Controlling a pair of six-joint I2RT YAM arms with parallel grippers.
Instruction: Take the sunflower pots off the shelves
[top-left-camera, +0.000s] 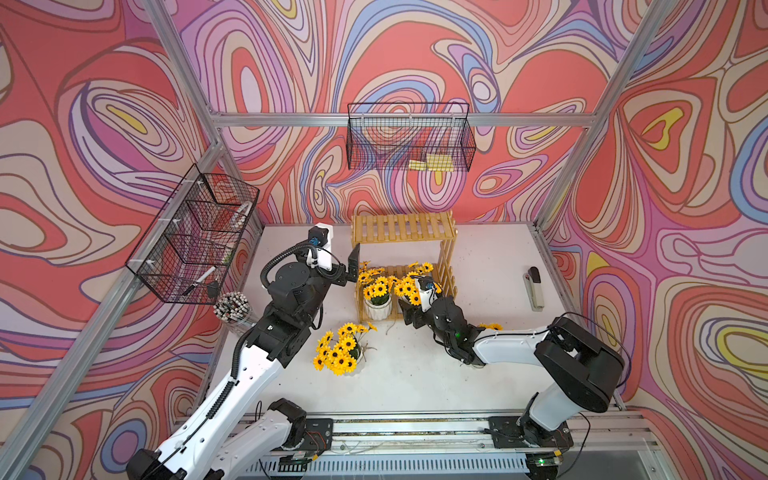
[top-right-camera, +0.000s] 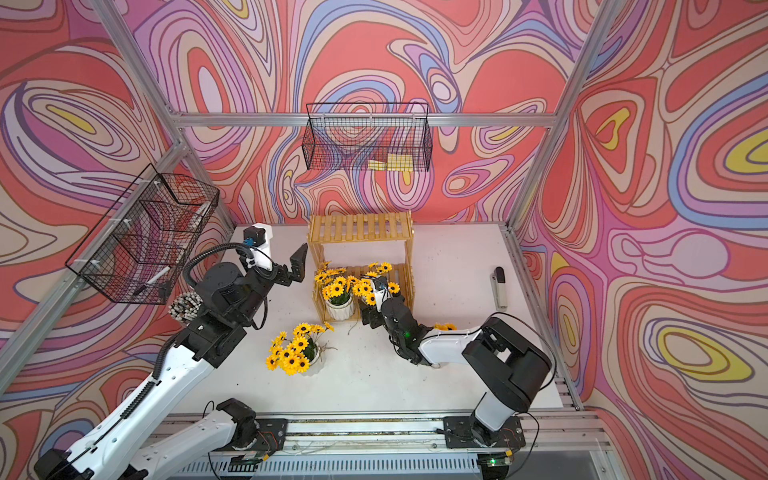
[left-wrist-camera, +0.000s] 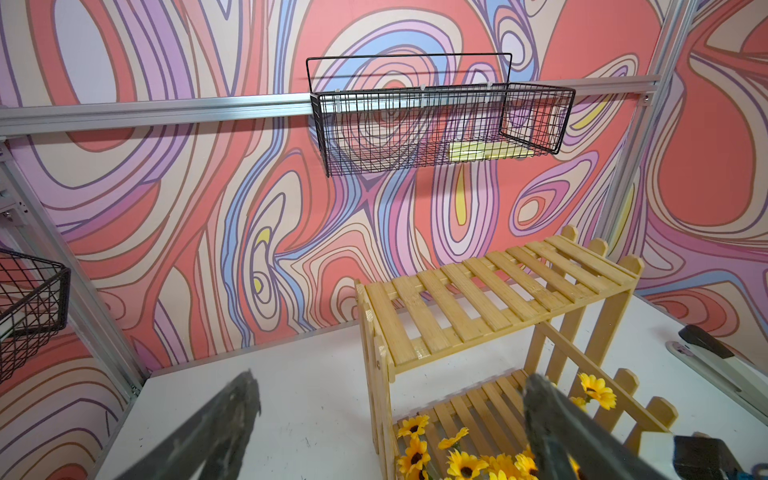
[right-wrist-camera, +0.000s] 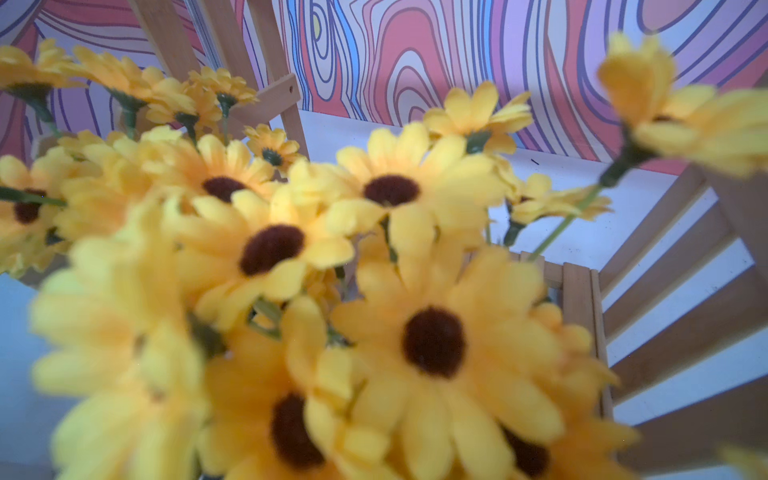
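Observation:
Two pots of yellow sunflowers are at the wooden rack's lower shelf (top-left-camera: 396, 314). The left one, a white ribbed pot (top-left-camera: 378, 309), stands upright. Flowers of the right one (top-left-camera: 406, 289) crowd around my right gripper (top-left-camera: 411, 312), which covers its pot. Blooms (right-wrist-camera: 432, 344) fill the right wrist view and hide the fingers, so its grip cannot be judged. Another sunflower pot (top-right-camera: 297, 352) is on the table at front left. Beyond the right forearm, more yellow petals (top-left-camera: 492, 325) peek out. My left gripper hangs open and empty left of the rack.
The rack's slatted top shelf (left-wrist-camera: 480, 292) is bare. A wire basket (top-left-camera: 410, 144) hangs on the back wall, another (top-left-camera: 196, 232) on the left. A dark-handled tool (top-left-camera: 533, 288) lies at right. The table's front middle is clear.

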